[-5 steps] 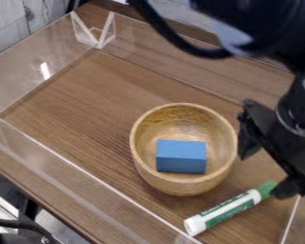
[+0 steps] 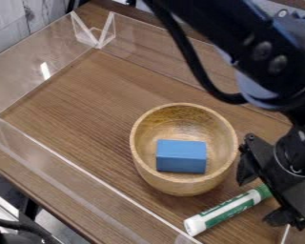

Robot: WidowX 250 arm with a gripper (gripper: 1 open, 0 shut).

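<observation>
A blue block (image 2: 181, 155) rests inside a wooden bowl (image 2: 152, 124) at the centre of the camera view. A green-and-white cylindrical stick (image 2: 219, 212) lies diagonally on the table to the lower right of the bowl. My black gripper (image 2: 263, 189) is open, low at the right, its fingers around or just over the upper green end of the stick; whether they touch it I cannot tell.
The wooden table (image 2: 66, 124) is clear left of and behind the bowl. Clear plastic walls run along the left and front edges. A black cable hangs from the arm at the top.
The gripper has moved down to the green end of the stick, partly hiding it. The bowl, block and stick have not visibly moved.
</observation>
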